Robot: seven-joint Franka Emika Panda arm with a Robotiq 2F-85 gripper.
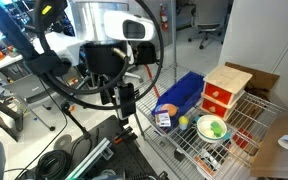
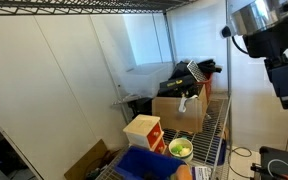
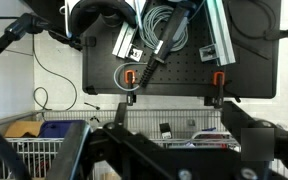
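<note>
My gripper shows as dark finger shapes along the bottom of the wrist view, spread apart and open. Wire rack with a few small items shows between them. In exterior view 1 the gripper point(image 1: 122, 98) hangs high at left, near the camera and above the dark board. The rack point(image 1: 241, 118) holds a blue bin point(image 1: 183, 92), a wooden box with red drawers point(image 1: 222, 88) and a light bowl with green contents point(image 1: 211, 128). An orange-brown item point(image 1: 166, 109) lies by the bin. Nothing shows held.
Under the wrist, a dark perforated board point(image 3: 176, 75) carries metal rails, a coiled cable point(image 3: 162, 22) and tools. A cardboard box point(image 1: 279, 157) stands at the rack's right. Loose cables point(image 1: 56, 163) lie left of the board.
</note>
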